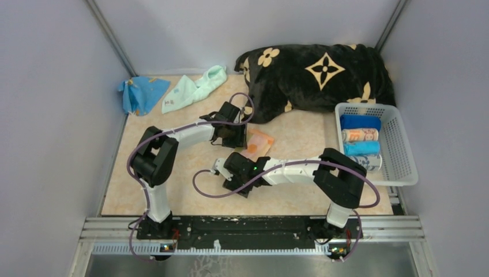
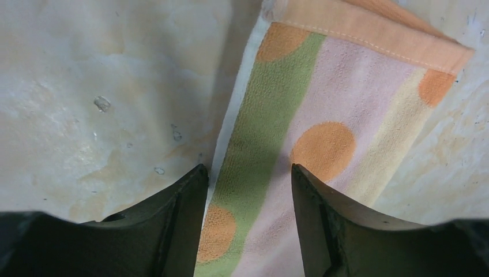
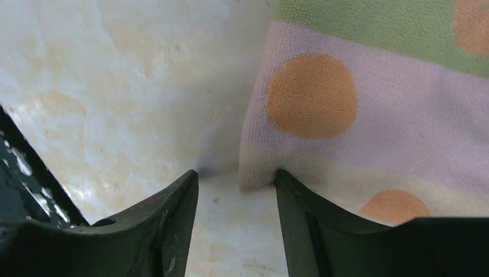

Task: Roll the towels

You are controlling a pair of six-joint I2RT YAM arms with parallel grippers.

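Note:
A folded towel with orange dots on pink, green and cream bands (image 1: 260, 141) lies mid-table, largely hidden from above by both arms. In the left wrist view its orange folded end (image 2: 369, 29) is far from me, and my left gripper stands open low over its green and pink side, with the white edge near the left fingertip. My right gripper is also open, at a corner of the towel (image 3: 311, 98); the right finger (image 3: 294, 199) touches or overlaps that corner, while the left one is over bare table.
A blue cloth (image 1: 144, 95) and a mint towel (image 1: 195, 89) lie at the back left. Behind is a black patterned cushion (image 1: 317, 81). At right, a grey basket (image 1: 401, 150) holds several rolled towels. The table's left front is clear.

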